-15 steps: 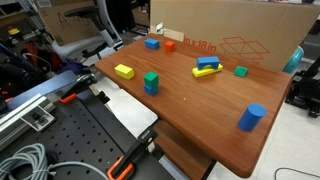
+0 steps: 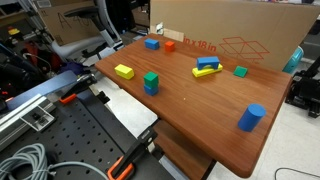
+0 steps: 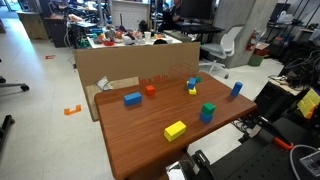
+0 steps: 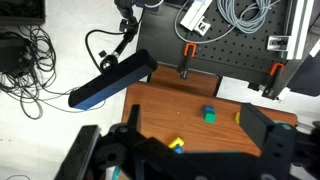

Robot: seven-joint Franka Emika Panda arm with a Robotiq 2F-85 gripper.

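In exterior view 1 a yellow block (image 2: 124, 71) lies near the wooden table's front left edge. Right of it, a green block (image 2: 151, 76) sits on a blue block (image 2: 151, 88). Farther back, a blue block (image 2: 207, 62) rests on a yellow block (image 2: 207, 71), with a small green block (image 2: 240, 71) beside them. A blue cylinder (image 2: 251, 117) stands upright at the right. At the far left are a blue block (image 2: 152, 43) and a red block (image 2: 169, 45). From high up in the wrist view, my gripper has widely parted fingers, nothing held between them.
A cardboard panel (image 3: 125, 65) borders the table's back. The black base surface (image 2: 75, 145), with cables and orange-handled clamps, adjoins the front edge. The table (image 2: 190, 105) has bare room in its middle.
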